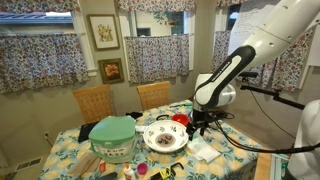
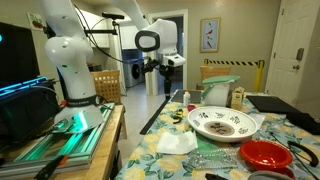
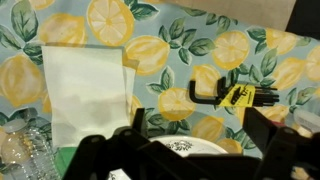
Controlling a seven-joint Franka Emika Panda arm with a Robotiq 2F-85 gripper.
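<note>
My gripper stands open above the table, with nothing visible between its dark fingers. Beneath it in the wrist view spreads a lemon-print tablecloth (image 3: 160, 75). A folded white paper (image 3: 85, 95) lies to the left there, and a black hex key set in a yellow holder (image 3: 238, 95) to the right. Part of a patterned white bowl (image 3: 188, 145) shows at the bottom, mostly behind the fingers. In exterior view 2 the gripper (image 2: 167, 82) hangs well above the white paper (image 2: 178, 142), with the large white bowl (image 2: 222, 123) to its right.
A red bowl (image 2: 266, 153) sits close beside the white bowl. A green-lidded tub (image 1: 113, 130) takes up the table's left side in exterior view 1. Several small items crowd the table's near edge. Two wooden chairs (image 1: 95, 102) stand behind.
</note>
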